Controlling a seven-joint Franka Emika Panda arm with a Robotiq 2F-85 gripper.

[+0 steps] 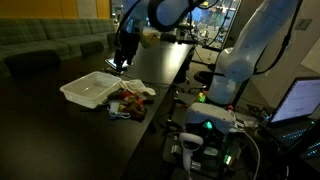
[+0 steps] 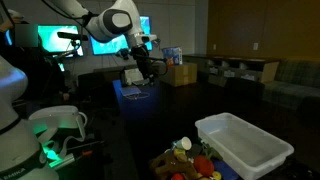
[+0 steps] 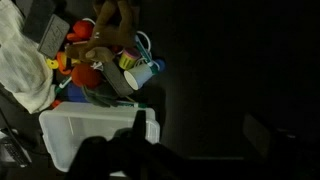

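My gripper point(image 1: 121, 62) hangs high over the dark table, well clear of everything on it. In the wrist view its two dark fingers point(image 3: 258, 134) are wide apart, and only an end of the white bin and bare dark tabletop show between them; it is open and empty. A white rectangular bin point(image 2: 242, 145) stands on the table and looks empty. Beside it lies a pile of small toys, among them a brown plush toy point(image 3: 112, 35), a red ball point(image 3: 87, 75) and a white-and-blue cup point(image 3: 140, 75) on its side.
A crumpled white cloth point(image 3: 25, 65) lies by the toys, with a dark grey block point(image 3: 54, 35) near it. Much of the dark table point(image 1: 50, 135) is clear. Sofas point(image 1: 40, 55) stand beyond its far edge.
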